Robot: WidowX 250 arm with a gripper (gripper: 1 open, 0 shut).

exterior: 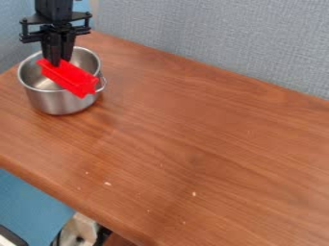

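My black gripper [56, 53] reaches down from the top left, shut on a bright red block [69, 79] that is tilted down toward the right. The block is held in and over the mouth of a steel pot [52, 102], which stands at the left of the wooden table and has a wire handle at its right side. Whether the block rests on the pot cannot be told.
The wooden table [206, 154] is bare across the middle and right. A grey padded wall [225, 43] runs along the back. The table's front left edge drops to a blue area [26, 202].
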